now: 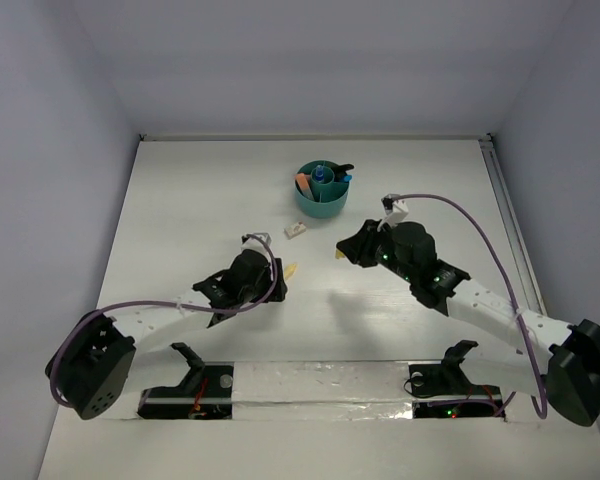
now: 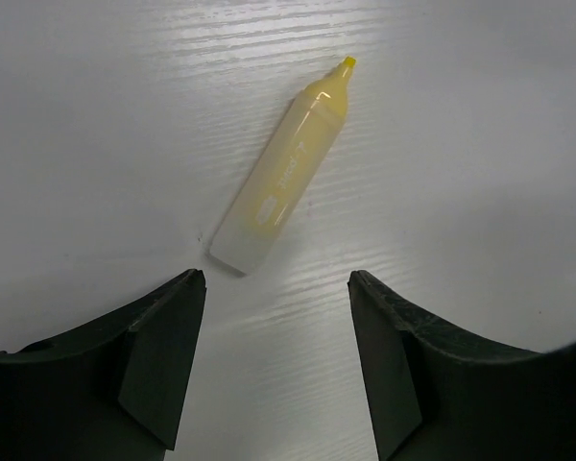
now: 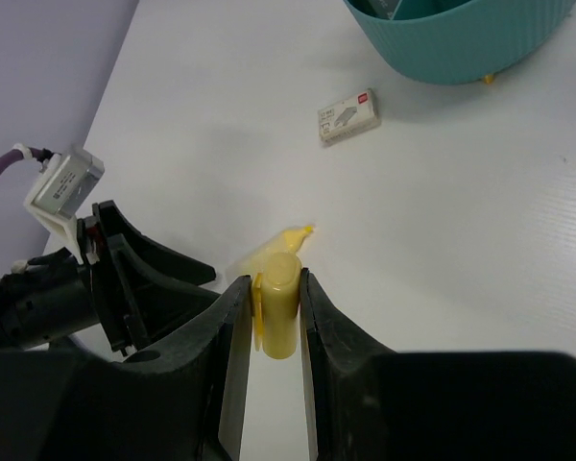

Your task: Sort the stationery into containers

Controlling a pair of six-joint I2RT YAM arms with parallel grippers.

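Observation:
The yellow marker body [image 2: 280, 182], a translucent barrel with a yellow nozzle, lies on the bare white table, outside any container. Just short of its blunt end, my left gripper is open with nothing between its fingers. From above, that gripper [image 1: 281, 281] covers part of the marker, and its tip [image 1: 290, 269] shows beside it. My right gripper is shut on a yellow cap [image 3: 280, 305], held above the table to the marker's right. The green round pot [image 1: 322, 210] at the back holds several pens and other items.
A small white eraser [image 1: 295, 230] lies between the marker and the pot. In the right wrist view a tiny orange-yellow bit [image 3: 489, 79] shows at the pot's base. Wide table areas at left and right are bare.

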